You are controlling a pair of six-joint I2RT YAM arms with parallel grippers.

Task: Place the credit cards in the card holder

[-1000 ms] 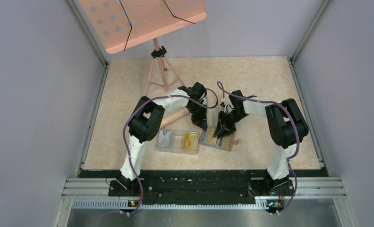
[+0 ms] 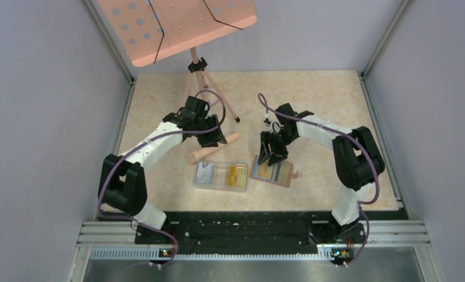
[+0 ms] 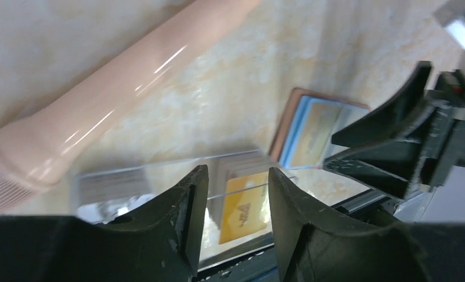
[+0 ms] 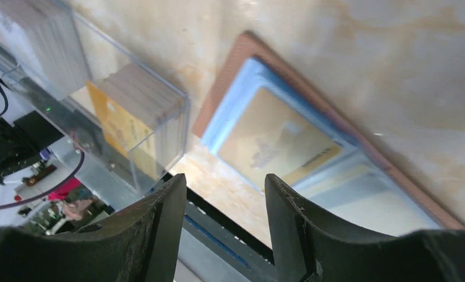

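Note:
The brown card holder [image 2: 284,180] lies flat right of the clear card box [image 2: 217,186]. In the right wrist view, a gold card [image 4: 277,138] rests in the holder over a blue-edged layer, with pale strips beside it. Inside the box, gold cards [image 2: 237,175] stand stacked at the right end and silver cards [image 2: 204,173] at the left; the middle is empty. My left gripper [image 2: 216,144], open and empty, hangs behind the box near a tube. Above the holder, my right gripper is open with nothing between its fingers.
A pink cylindrical tube [image 2: 209,152] lies behind the box. Farther back stands an easel-like tripod [image 2: 200,82] with a tilted pink board [image 2: 180,26]. The table [image 2: 324,88] is clear at the back right and along the right side.
My left gripper has swung left, away from the holder, to behind the box. The right gripper has moved slightly left and is now spread wider. Box and tube stay put.

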